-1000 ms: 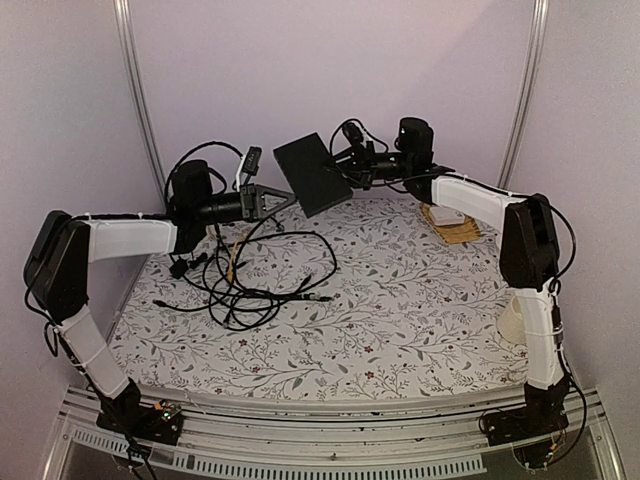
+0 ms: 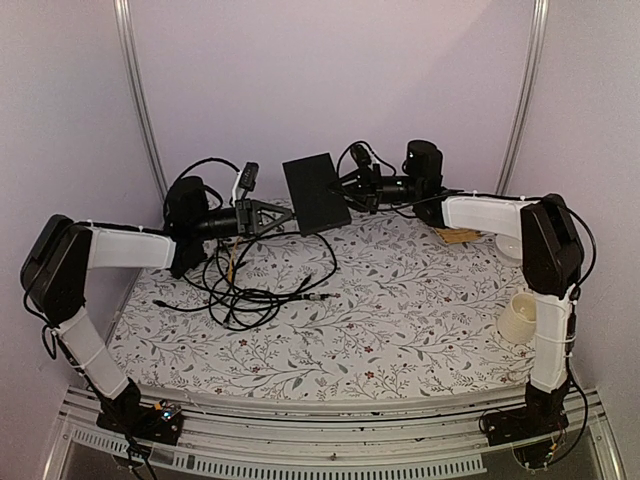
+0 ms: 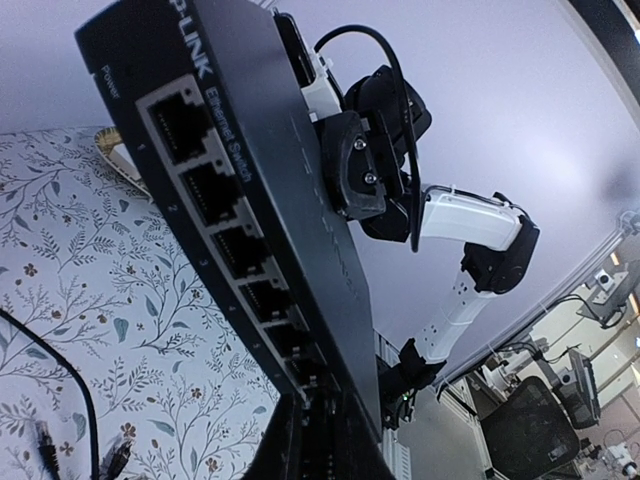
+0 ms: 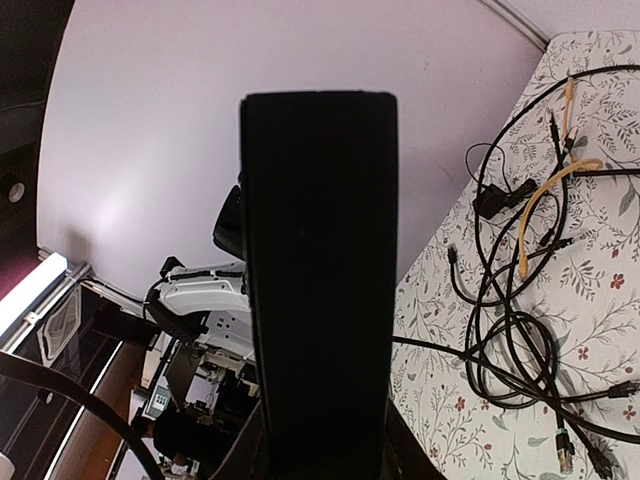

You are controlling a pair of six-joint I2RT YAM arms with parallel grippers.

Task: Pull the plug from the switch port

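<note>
A black TP-Link Ethernet switch is held up in the air, its long dark body filling the middle of the right wrist view. My right gripper is shut on it from the right. My left gripper is at the switch's lower left; in the left wrist view its fingers are shut at the last port of the row, apparently on the plug there, which is mostly hidden by the fingers. The upper ports in that view are empty.
Tangled black cables and a yellow cable lie on the left of the floral table. A wicker tray is at back right, a cream cup at the right. The front middle is clear.
The right arm has moved down and slightly right, and the switch has turned more upright. The left arm has moved slightly down since a second ago.
</note>
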